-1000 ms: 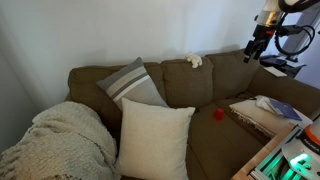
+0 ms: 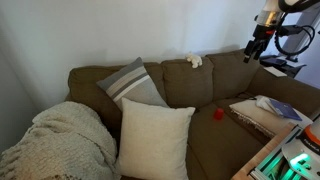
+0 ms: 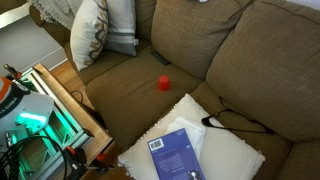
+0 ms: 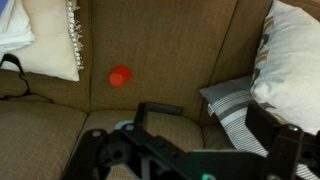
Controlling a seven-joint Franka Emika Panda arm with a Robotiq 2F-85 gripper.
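Note:
A small red object, perhaps a cup [image 2: 219,114], stands on the brown sofa seat; it also shows as a red cup [image 3: 163,83] and, from above, a red cup [image 4: 120,75]. High over the sofa's right end, my gripper [image 2: 265,50] hangs well clear of everything. Seen from the wrist, the gripper has its dark fingers spread apart, open and with nothing held between them. A dark, slim bar like a remote [image 4: 165,108] lies against the seat back, behind the red cup.
A fringed white cushion [image 3: 230,154] carries a blue book [image 3: 174,158] and a white cloth [image 3: 190,130]. Nearby on the sofa lies a black strap [image 3: 238,123]. White pillow [image 2: 153,140] and striped pillow [image 2: 132,82] lean at the left. The seat around the cup is bare.

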